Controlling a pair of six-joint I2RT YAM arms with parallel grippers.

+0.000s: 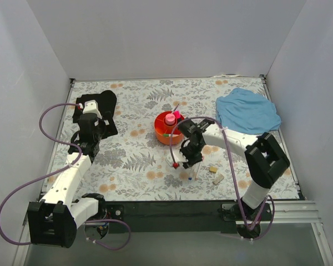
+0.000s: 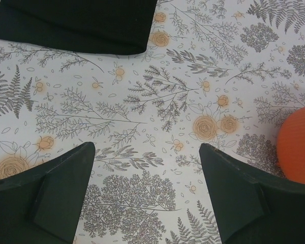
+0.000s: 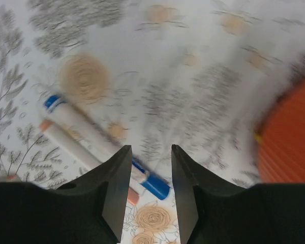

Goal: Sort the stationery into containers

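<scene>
An orange container (image 1: 161, 133) holding pink items and pens stands at the table's centre, also at the right edge of the right wrist view. My right gripper, part open, hovers over a white pen with blue ends (image 3: 81, 122), blurred; a pen with orange ends (image 3: 71, 143) lies beside it. A yellow block (image 1: 213, 169) and a beige block (image 1: 218, 179) lie to its right. My left gripper is open over bare cloth at the left, nothing between its fingers.
A black cloth (image 2: 76, 25) lies at the back left, a blue towel (image 1: 247, 113) at the back right. The patterned surface between the left arm and the container is clear.
</scene>
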